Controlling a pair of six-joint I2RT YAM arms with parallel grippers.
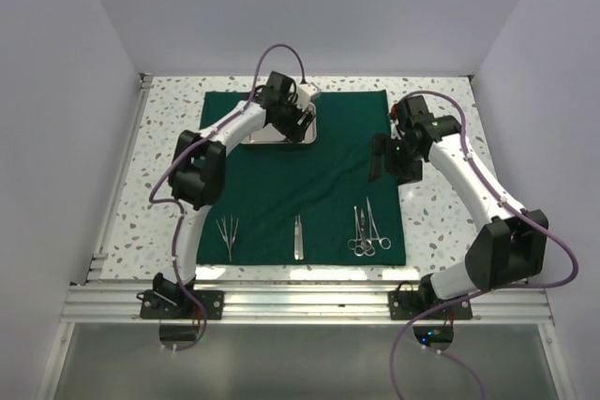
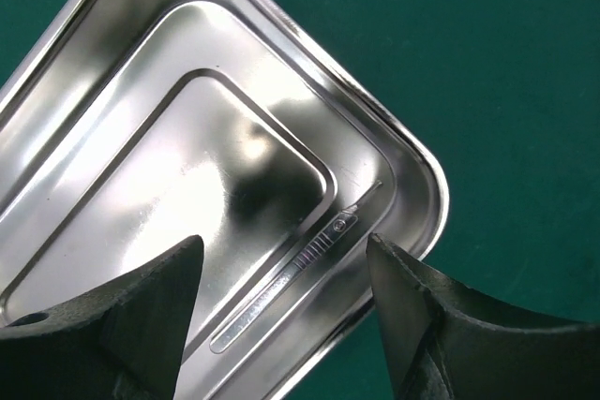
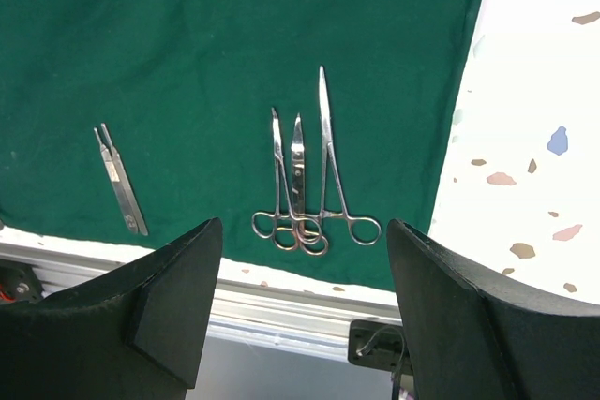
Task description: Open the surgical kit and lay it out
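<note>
A metal tray (image 1: pixel 248 136) lies at the back of the green cloth, partly covered by my left arm. Inside it, along the groove by one end in the left wrist view, rests a slim scalpel-like instrument (image 2: pixel 284 280). Over that end of the tray hangs my left gripper (image 1: pixel 302 126), its fingers (image 2: pixel 150 311) apart and empty. On the front part of the cloth are scissors and clamps (image 1: pixel 362 236), two slim instruments (image 1: pixel 299 238) and a fan of thin tools (image 1: pixel 228 234). My right gripper (image 1: pixel 392 166) stands open above the cloth's right side, holding nothing.
The green cloth (image 1: pixel 281 185) is bare across its middle and back right. Speckled table (image 1: pixel 445 231) shows around it. A metal rail (image 1: pixel 300 297) runs along the front. Something small and red (image 1: pixel 394 111) is partly hidden behind the right arm.
</note>
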